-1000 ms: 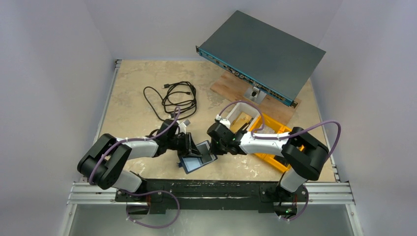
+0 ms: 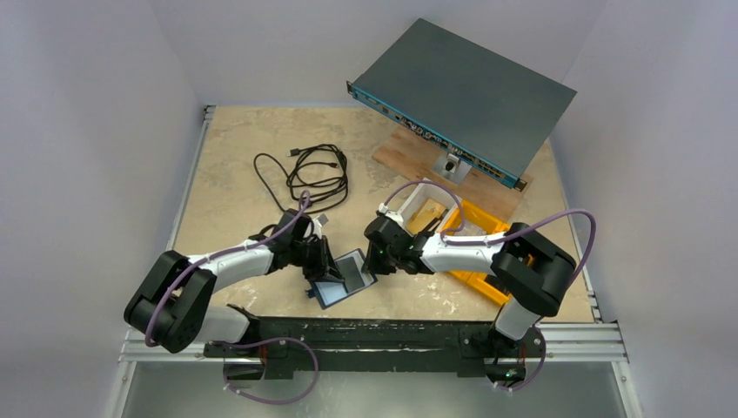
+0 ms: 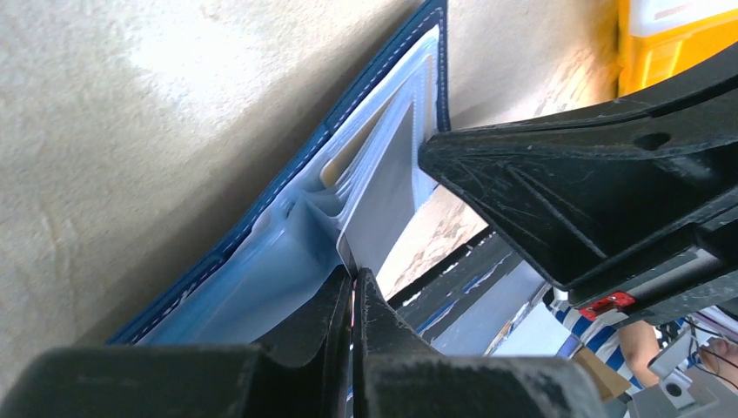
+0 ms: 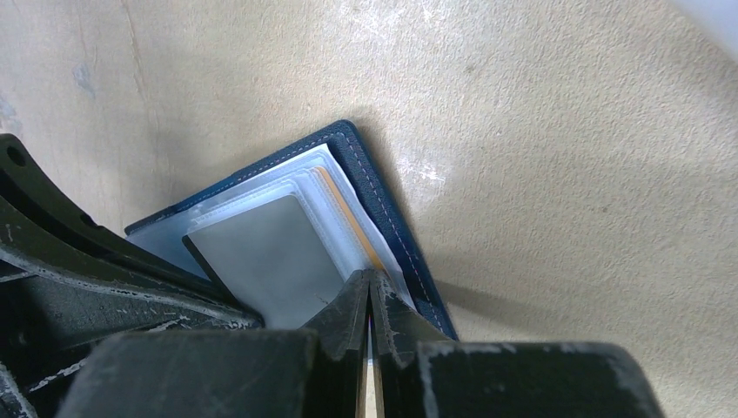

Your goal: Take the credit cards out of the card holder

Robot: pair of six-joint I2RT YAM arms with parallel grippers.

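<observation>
The open card holder [image 2: 324, 293], dark blue with clear sleeves, lies tilted near the table's front edge. A grey card [image 3: 387, 205] shows at the sleeves in the left wrist view; the card's flat grey face [image 4: 265, 252] is also in the right wrist view. My left gripper is shut, with the lower corner of the grey card between its fingertips. At the holder's right side, my right gripper is also shut, its tips against the clear sleeves near an orange strip. Whether it pinches a sleeve is hidden.
Behind the holder lies a coiled black cable [image 2: 318, 178]. An orange bin [image 2: 477, 279] and a white bin [image 2: 409, 205] stand to the right, before a large dark rack unit [image 2: 466, 96]. Table left of the cable is bare.
The card holder has slid left with it, and the right gripper has shifted slightly left too.
</observation>
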